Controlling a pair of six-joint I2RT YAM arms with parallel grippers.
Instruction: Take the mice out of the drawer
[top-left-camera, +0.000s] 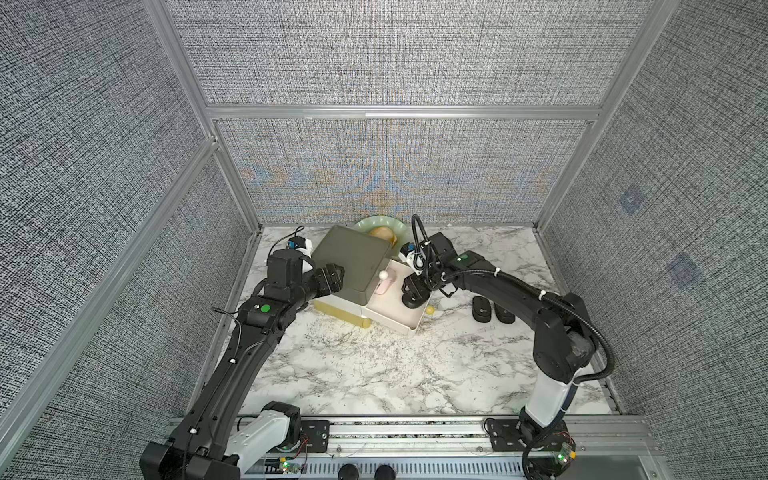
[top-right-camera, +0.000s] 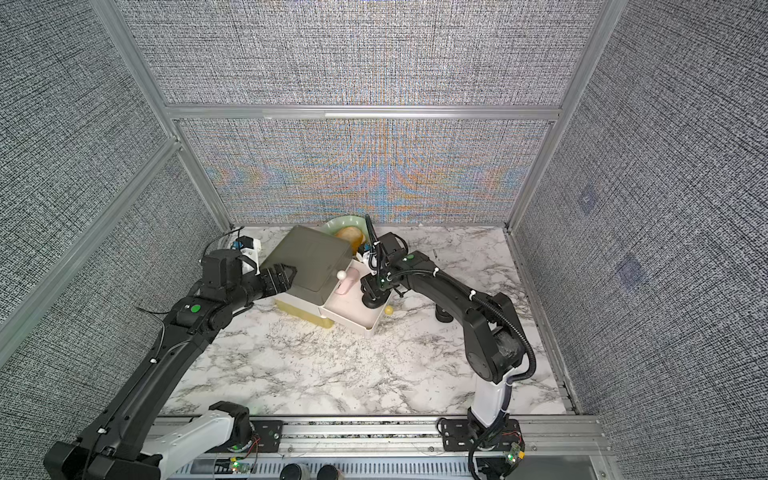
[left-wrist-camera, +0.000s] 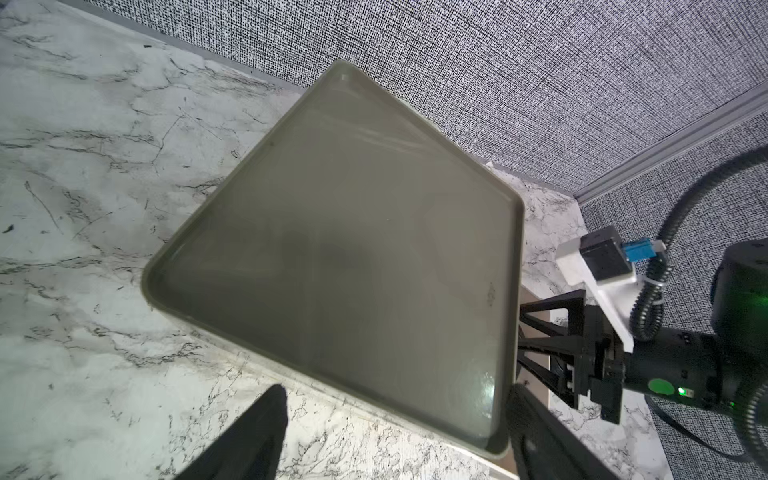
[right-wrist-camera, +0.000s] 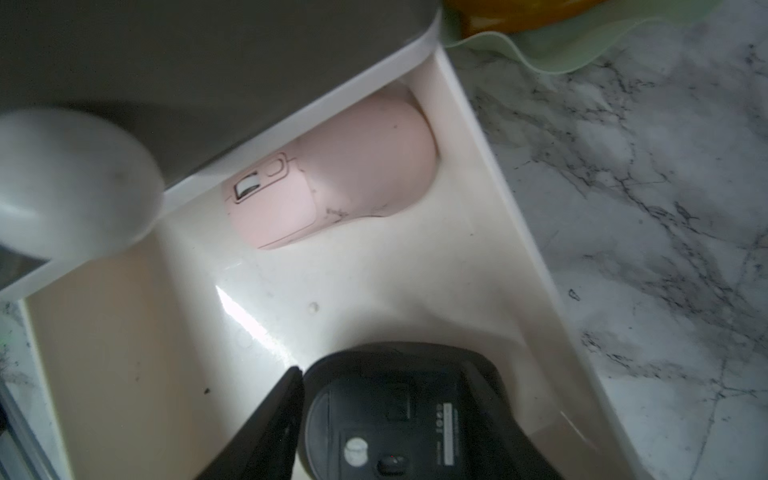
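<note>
The drawer (top-left-camera: 390, 317) is pulled out from a box with a grey-green top (top-left-camera: 352, 256). Inside it, a pink mouse (right-wrist-camera: 360, 164) lies by the inner end, along the box front. A black mouse (right-wrist-camera: 400, 420) lies underside up at the outer part, with my right gripper over it. Its fingers are apart and the fingers (right-wrist-camera: 276, 428) are on either side of that mouse; whether they touch it cannot be told. My left gripper is open at the box's left side, its fingers (left-wrist-camera: 248, 432) wide apart over the box's edge.
Two black mice (top-left-camera: 481, 309) lie on the table to the right of the right gripper. A pale round knob (right-wrist-camera: 76, 184) juts over the drawer. Behind the box stands a green plate (top-left-camera: 369, 221). A yellow ball (top-left-camera: 430, 309) shows beside the drawer. The front table is clear.
</note>
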